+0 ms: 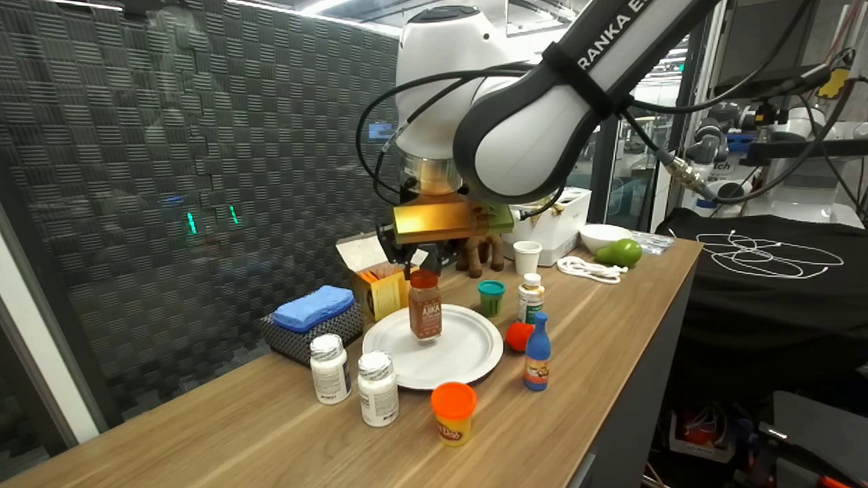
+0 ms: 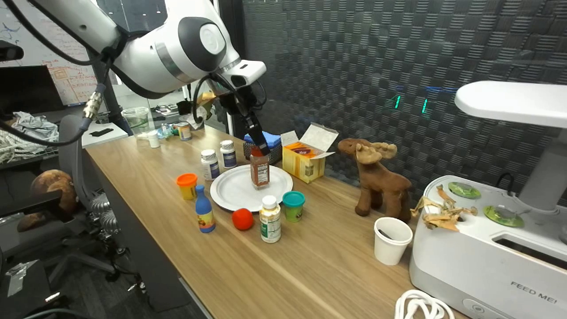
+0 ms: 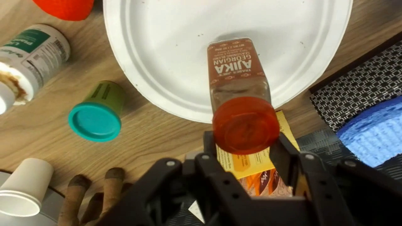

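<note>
The red-capped Ajika seasoning jar [image 1: 425, 314] stands upright over the white plate [image 1: 468, 362], its base at or very near the plate's surface. My gripper is shut on the jar around its red cap [image 3: 247, 126], one finger on each side. From the second exterior view the jar [image 2: 260, 173] also appears within the plate's rim, towards the back. Whether its base fully touches the plate I cannot tell.
Around the plate are white pill bottles [image 1: 378, 390], an orange-lidded Play-Doh tub [image 1: 453, 415], a blue bottle [image 1: 537, 358], a red ball [image 2: 242, 219], a supplement bottle [image 2: 269, 223] and a teal-lidded tub [image 2: 293, 207]. An open yellow box [image 2: 304, 159] is close behind.
</note>
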